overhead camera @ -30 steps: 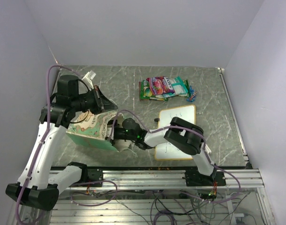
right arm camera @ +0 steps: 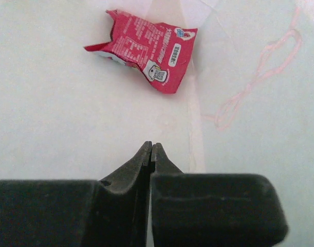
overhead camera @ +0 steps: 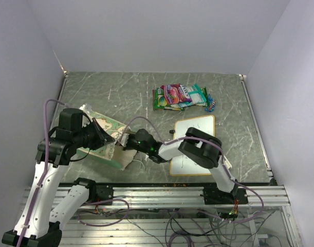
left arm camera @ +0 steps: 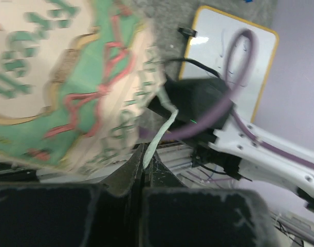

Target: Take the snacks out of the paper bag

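The paper bag, green and cream with printed patterns, lies tilted at the left of the table. My left gripper is shut on the bag's pale green cord handle, above the printed side. In the right wrist view, a red snack packet rests on the bag's pale inner wall. My right gripper is shut with nothing between its fingers, the packet lying apart beyond its tips. From the top, the bag's mouth area hides the tips of this gripper.
Several colourful snack packs are heaped at the back centre, with a blue knotted rope beside them. A whiteboard lies right of centre, partly under my right arm. Clear tabletop shows at the far right.
My left arm has swung down and left; the bag has turned with it. Inside the bag, my right gripper has just closed and missed the red snack packet.
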